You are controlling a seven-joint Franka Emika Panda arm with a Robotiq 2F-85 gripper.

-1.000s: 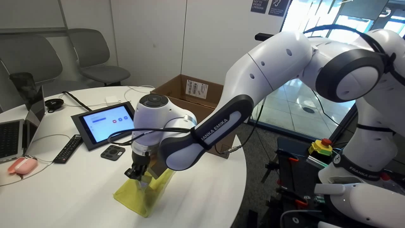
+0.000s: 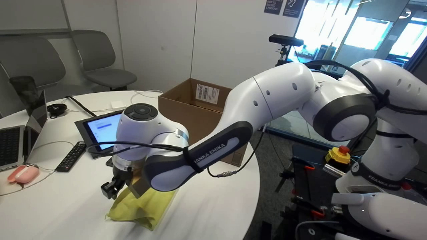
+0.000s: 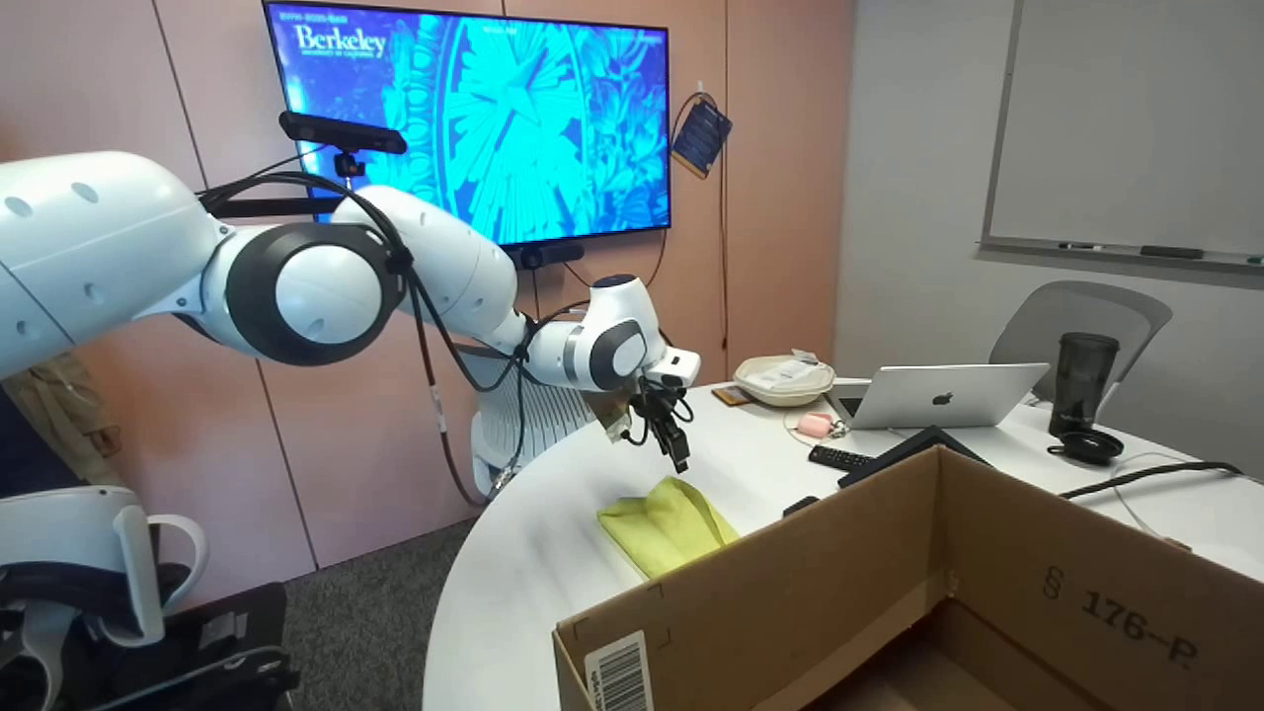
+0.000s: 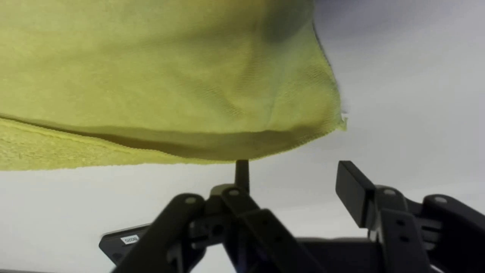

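Note:
A yellow-green cloth (image 2: 140, 208) lies on the white table, with a fold along one side. In the wrist view the cloth (image 4: 182, 82) fills the upper left, its curved edge and corner just beyond my fingertips. My gripper is open, with bare table showing between its fingers. From the side, the gripper (image 2: 109, 191) hangs at the cloth's left edge; the second exterior view has it (image 3: 677, 460) above the cloth (image 3: 670, 527). Whether a fingertip touches the cloth edge, I cannot tell.
An open cardboard box (image 3: 758, 604) stands beside the cloth. A small black remote (image 4: 120, 243) lies close to my fingers. Beyond are a tablet (image 2: 102, 130), a long remote (image 2: 72, 156), a pink case (image 2: 24, 174) and a laptop (image 2: 12, 146). The table's near left is clear.
My arm has moved left and somewhat lower in the first exterior view. The cloth's left edge has shifted left and looks more rumpled. The small remote is now mostly hidden behind the arm.

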